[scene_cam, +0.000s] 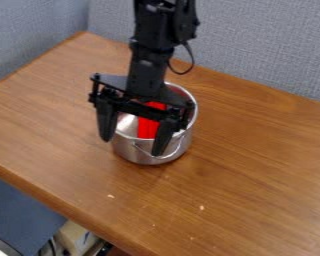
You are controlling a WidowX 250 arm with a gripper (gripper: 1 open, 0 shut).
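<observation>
A silver metal pot [176, 150] stands on the wooden table, a red object [148, 127] inside it. My black gripper [133, 128] is over the pot, its two fingers apart on either side of the red object. The fingers cover part of the pot, and whether their tips touch anything is hard to tell.
The table [250, 180] is bare to the left and right of the pot. Its front left edge drops to a blue-grey area with some clutter below. Grey padded walls stand behind.
</observation>
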